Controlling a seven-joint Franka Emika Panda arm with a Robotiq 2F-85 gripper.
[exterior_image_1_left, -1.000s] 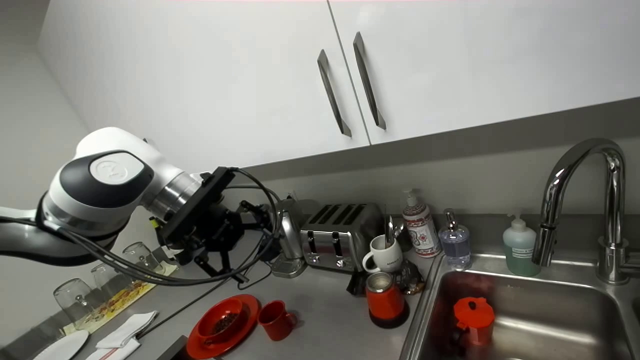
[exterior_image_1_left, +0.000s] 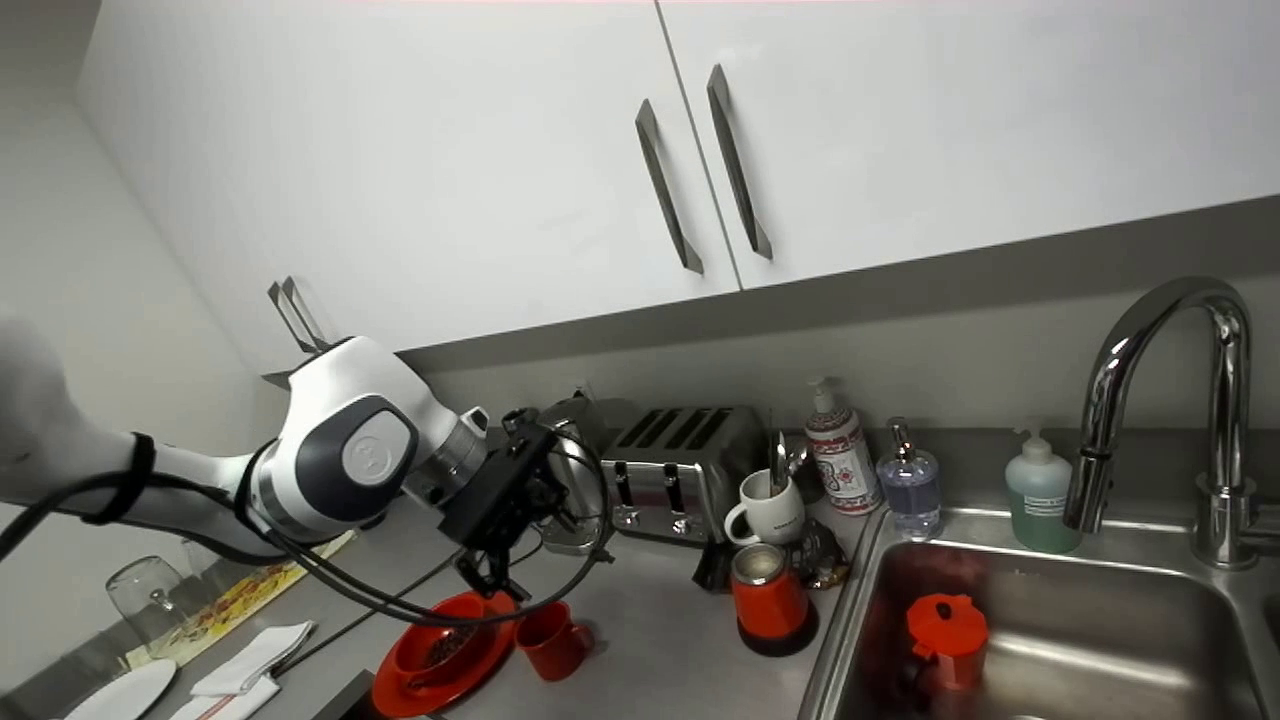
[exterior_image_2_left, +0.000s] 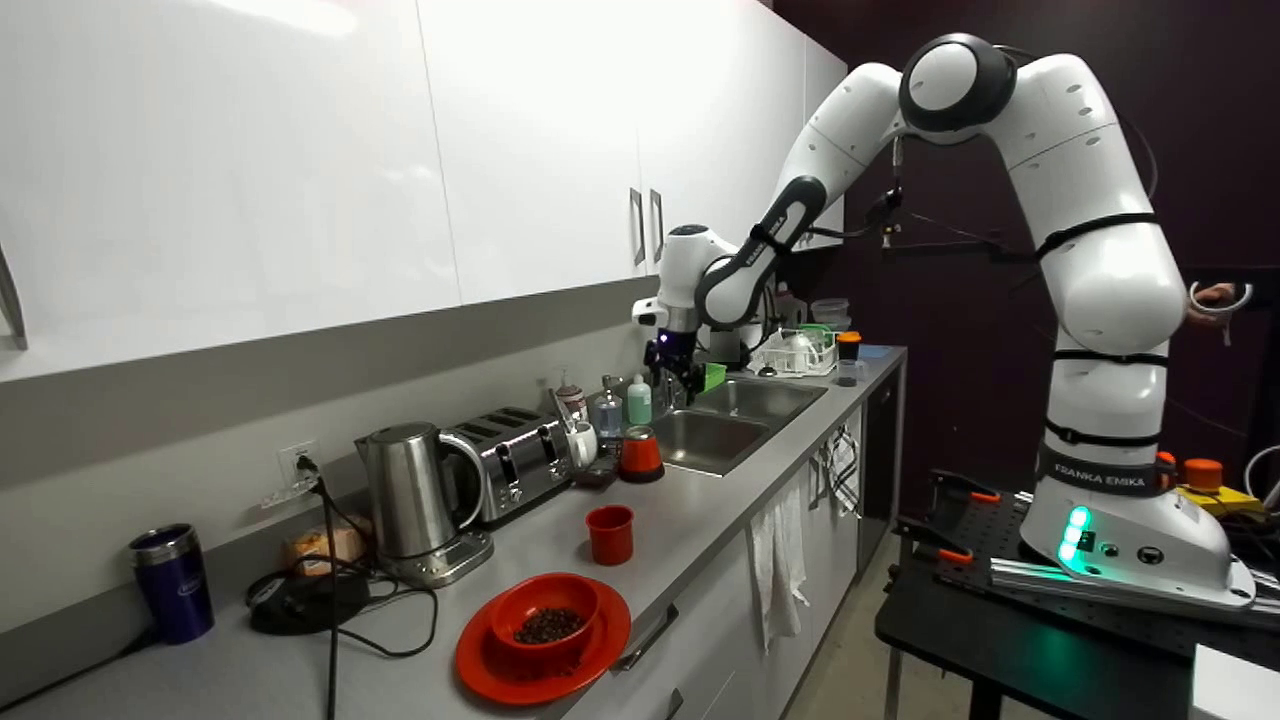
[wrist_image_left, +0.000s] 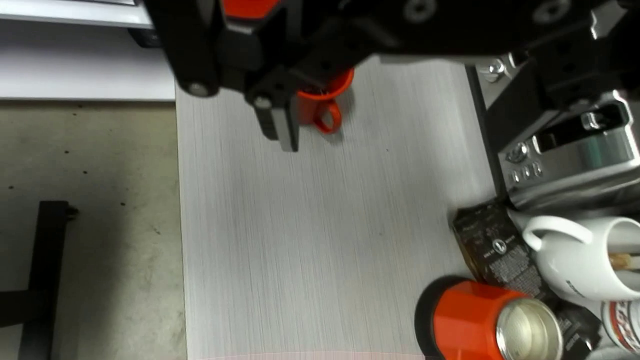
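Note:
My gripper (exterior_image_1_left: 558, 566) hangs in the air above the counter, open and empty. In the wrist view, a finger (wrist_image_left: 285, 131) shows at upper centre and the other at upper right, near the toaster. The red mug (exterior_image_1_left: 552, 644) stands upright on the counter; its handle (wrist_image_left: 328, 122) shows beyond the left finger. Beside it, a red bowl (exterior_image_2_left: 579, 593) of dark bits sits on a red plate (exterior_image_2_left: 477, 660). The red grinder-like container (wrist_image_left: 468, 321), with a dark base and metallic top, stands by the white mug (wrist_image_left: 570, 264). A red lidded pot (exterior_image_1_left: 948, 636) rests in the sink.
A toaster (exterior_image_1_left: 684, 468), a kettle (exterior_image_2_left: 414, 504) and pump bottles line the wall. The faucet (exterior_image_1_left: 1224, 396) rises behind the sink (exterior_image_1_left: 1116, 612). Cabinets (exterior_image_1_left: 480, 156) hang overhead. Counter space between the red mug and red container is clear.
My gripper and wrist have moved right and down in exterior view 1, also turning somewhat. The gripper now covers part of the kettle. The mug, plate and bowl have not moved.

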